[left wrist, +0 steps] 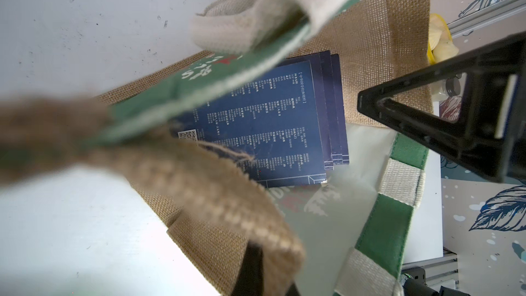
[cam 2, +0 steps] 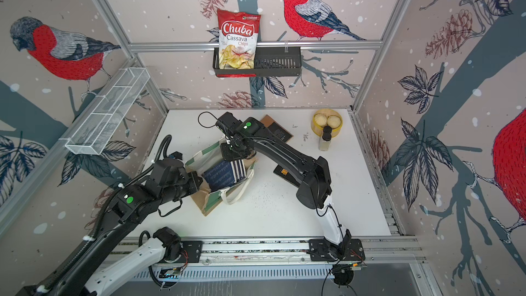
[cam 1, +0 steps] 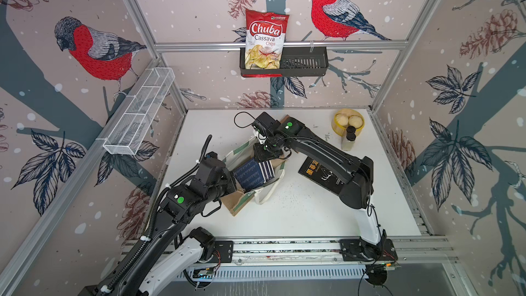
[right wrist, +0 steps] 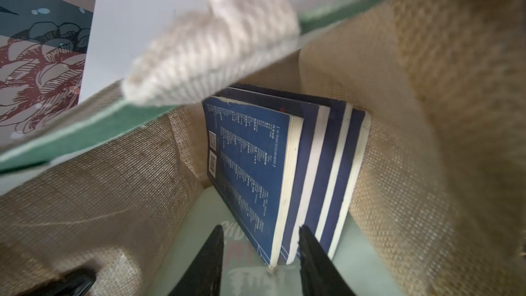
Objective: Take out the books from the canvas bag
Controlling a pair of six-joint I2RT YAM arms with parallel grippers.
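The open canvas bag (cam 1: 268,191) lies on the table, holding several dark-blue books (right wrist: 246,175) with pale edges, leaning against its burlap side. My left gripper (cam 1: 229,182) is at the bag's near-left end, shut, with burlap folded across it in the left wrist view; whether fabric is between the fingers is hidden. My right gripper is over the bag's interior, part open with nothing between its fingers, which point at the books' lower edges.
A black book (cam 1: 320,181) lies right of the bag, a brown one (cam 2: 276,128) behind it. A yellow bowl (cam 1: 359,115) and bottle (cam 1: 348,141) stand at back right. The table's front right is clear.
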